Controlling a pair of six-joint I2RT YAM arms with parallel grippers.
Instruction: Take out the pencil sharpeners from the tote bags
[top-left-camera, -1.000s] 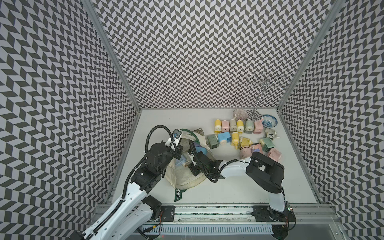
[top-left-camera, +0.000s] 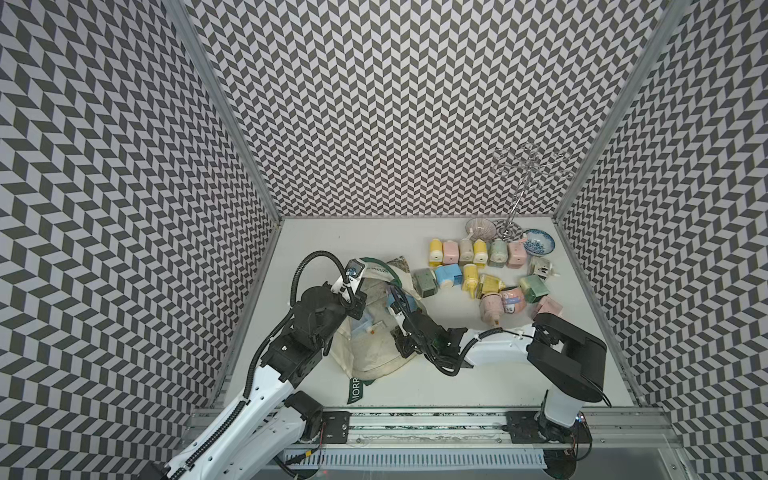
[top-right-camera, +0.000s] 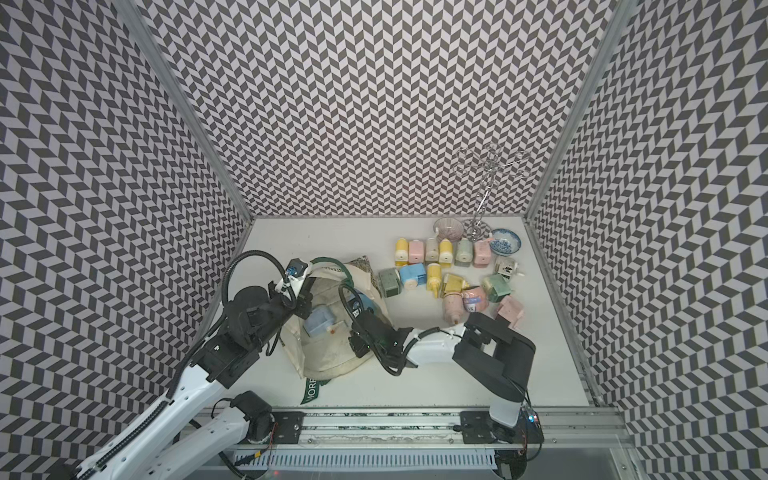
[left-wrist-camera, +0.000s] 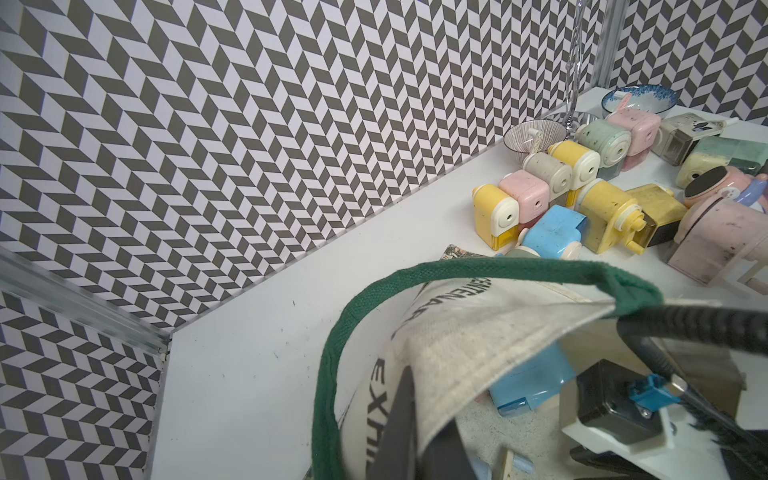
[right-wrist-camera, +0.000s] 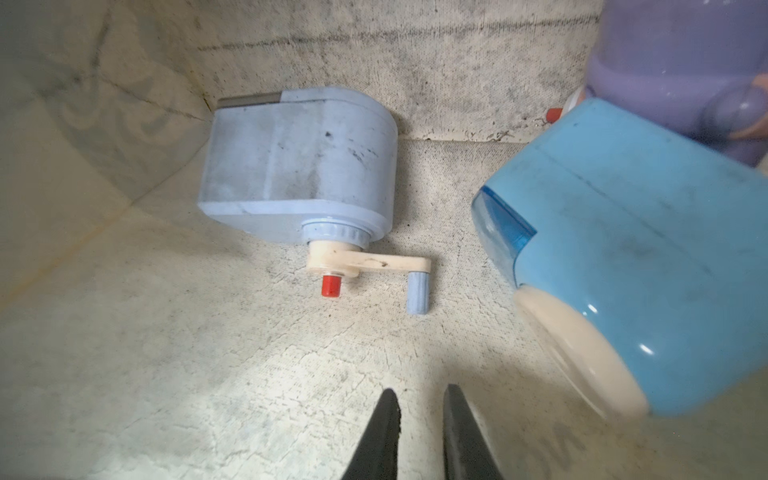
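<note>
The cream tote bag (top-left-camera: 376, 360) with green handles lies open-mouthed at the left of the table. Its upper edge runs between the fingers of my left gripper, which is shut on the cloth. Inside the bag, the right wrist view shows a pale blue sharpener (right-wrist-camera: 296, 164) with a cream crank, a bright blue sharpener (right-wrist-camera: 640, 248), and a purple thing (right-wrist-camera: 680, 64) cut off at the corner. My right gripper is part open over the bag's inside. Its fingers stand apart with only bag cloth behind them, on the near side of both blue sharpeners.
Several sharpeners in yellow, pink, green and blue (top-left-camera: 448, 276) crowd the table right of the bag. Behind them stand a blue-patterned bowl (top-left-camera: 538, 241), a striped bowl (top-left-camera: 480, 229) and a metal stand (top-left-camera: 520, 196). White table (top-left-camera: 496, 384) lies bare at the front right.
My right arm has shifted to the right and slightly toward the front, its gripper still at the bag. The left arm holds its place, and the sharpeners on the table look unmoved.
</note>
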